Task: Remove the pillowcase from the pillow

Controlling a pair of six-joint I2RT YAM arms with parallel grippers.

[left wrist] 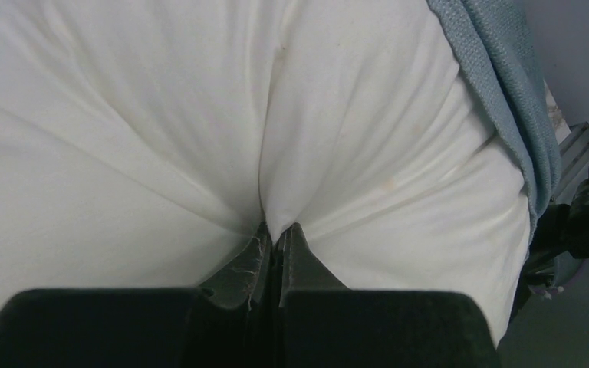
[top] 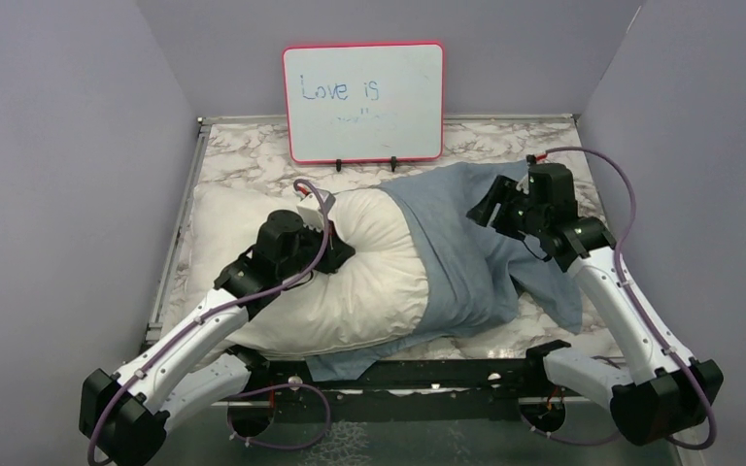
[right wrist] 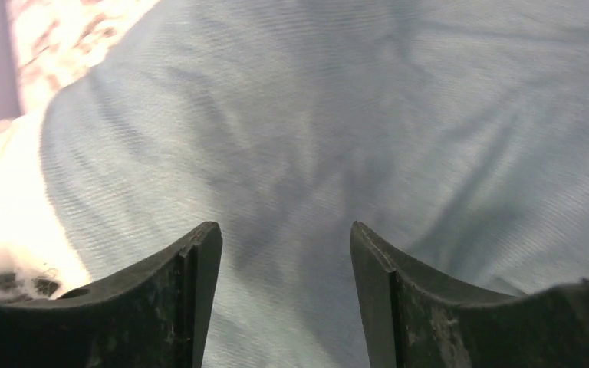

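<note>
The white pillow [top: 379,282] lies across the left and middle of the table, bare except at its right end. Around that end sits the blue-grey pillowcase [top: 461,282], its loose part spread flat to the right. My left gripper is shut on a pinched fold of the pillow, with creases running out from its fingertips. Above the pillowcase, my right gripper stands open, no cloth between its fingers. In the top view the right gripper hangs over the upper right of the cloth. How far the pillow reaches inside the case is hidden.
A red-framed whiteboard [top: 363,102] stands behind the table. Bare marble tabletop [top: 243,155] shows along the back. Grey walls [top: 680,194] close in both sides. A dark rail [top: 408,374] runs along the front edge, with a pillowcase corner hanging over it.
</note>
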